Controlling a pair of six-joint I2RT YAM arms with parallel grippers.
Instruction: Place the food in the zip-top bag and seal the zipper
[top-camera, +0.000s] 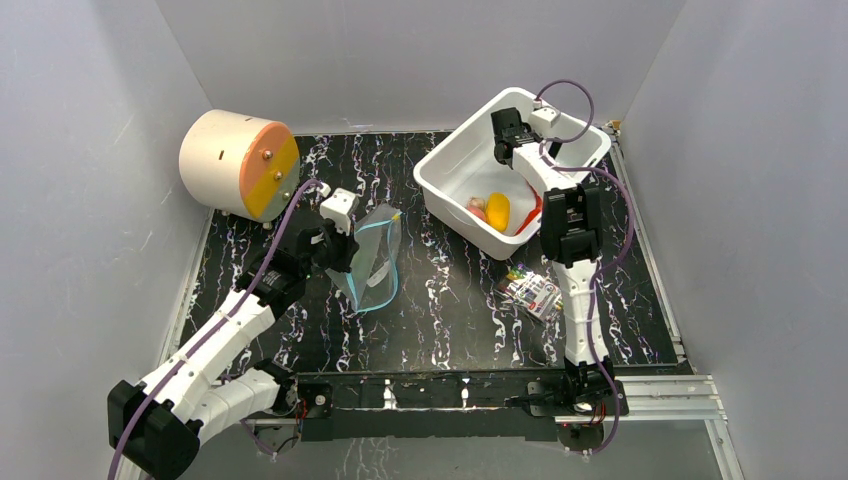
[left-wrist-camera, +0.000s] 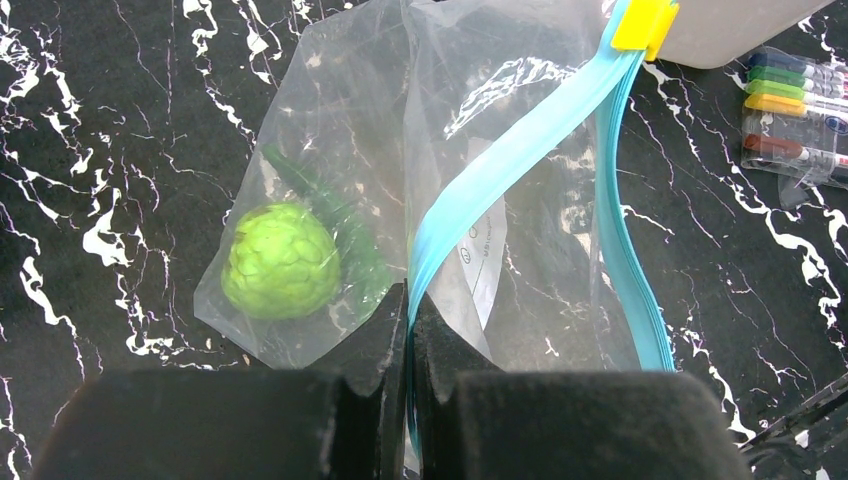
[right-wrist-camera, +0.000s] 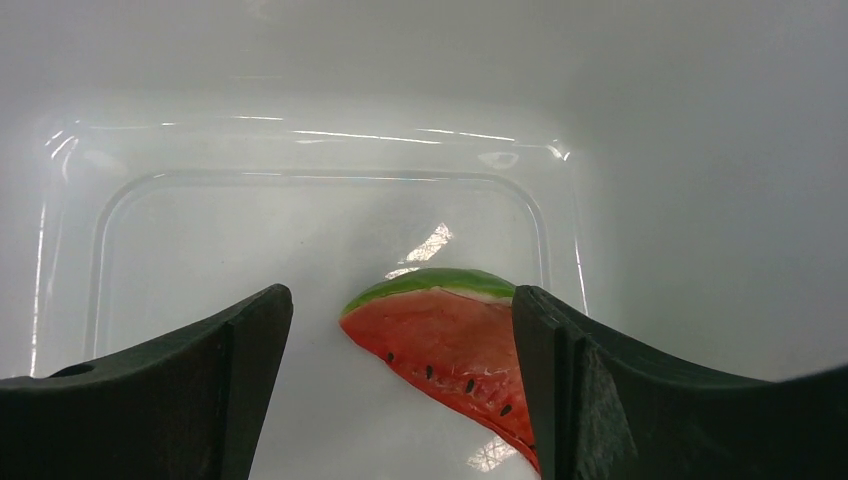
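Note:
The zip top bag (top-camera: 376, 262) lies on the table, its blue zipper (left-wrist-camera: 500, 160) open and yellow slider (left-wrist-camera: 642, 28) at the far end. Inside are a green round food (left-wrist-camera: 280, 260) and a longer green one. My left gripper is shut on the bag's near zipper edge. My right gripper is open inside the white bin (top-camera: 452, 205), over a watermelon slice (right-wrist-camera: 438, 345). A yellow food (top-camera: 497, 211) and a pinkish round one sit in the bin.
A pack of markers (top-camera: 530, 296) lies in front of the bin. A cream cylinder (top-camera: 220, 162) stands at the back left. The front middle of the table is clear.

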